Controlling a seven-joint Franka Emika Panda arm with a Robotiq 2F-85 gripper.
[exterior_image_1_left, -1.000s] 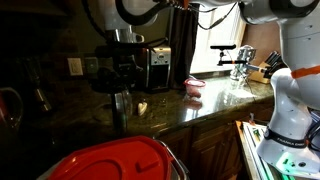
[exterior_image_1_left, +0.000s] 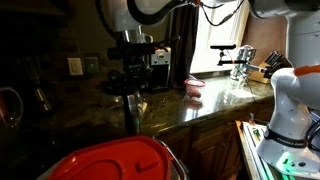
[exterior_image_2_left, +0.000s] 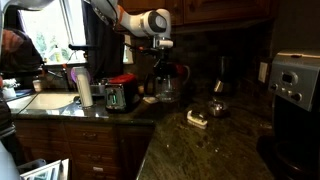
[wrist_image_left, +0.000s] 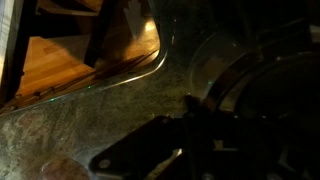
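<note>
In exterior view 1 my gripper (exterior_image_1_left: 131, 80) is above the dark counter, shut on what looks like a glass carafe. The carafe (exterior_image_1_left: 132, 113) hangs upright below it as a shiny, greyish shape. From exterior view 2, the gripper (exterior_image_2_left: 160, 68) appears at the back of the counter, with the carafe (exterior_image_2_left: 166, 88) close under it. The wrist view has the carafe's dark round rim (wrist_image_left: 245, 70) at the right, beside the dark gripper fingers (wrist_image_left: 192, 105). Poor light hides the fingertips and exactly where they grip.
A red round object (exterior_image_1_left: 115, 160) fills the near foreground. A toaster (exterior_image_2_left: 122, 95) stands left of the carafe. A small whitish item (exterior_image_2_left: 197, 118) and a metal pot (exterior_image_2_left: 217, 106) sit to its right. The near counter (exterior_image_2_left: 195, 155) is otherwise clear.
In exterior view 1 the arm and the carafe have shifted slightly to the right. The grip looks the same, and the surrounding objects have stayed in place.
</note>
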